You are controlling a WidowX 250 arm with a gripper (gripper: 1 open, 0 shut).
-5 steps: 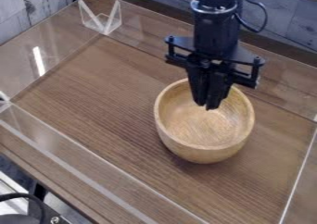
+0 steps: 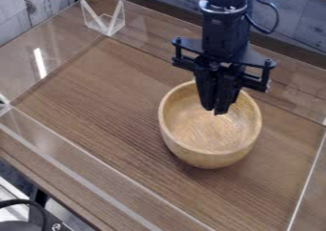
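Note:
My black gripper [image 2: 219,99] hangs over a tan wooden bowl [image 2: 207,139] in the middle right of the camera view, its fingertips pointing down at the bowl's back part. Whether the fingers are open or shut is hard to tell, and nothing held can be seen. The bowl stands upright, and what I can see of its inside looks empty.
The wooden table [image 2: 83,120] is clear to the left and front of the bowl. A clear plastic object [image 2: 105,17] stands at the back left. A black cable or part [image 2: 19,214] lies at the front left corner.
My gripper has shifted very slightly over the bowl. The bowl is in the same place.

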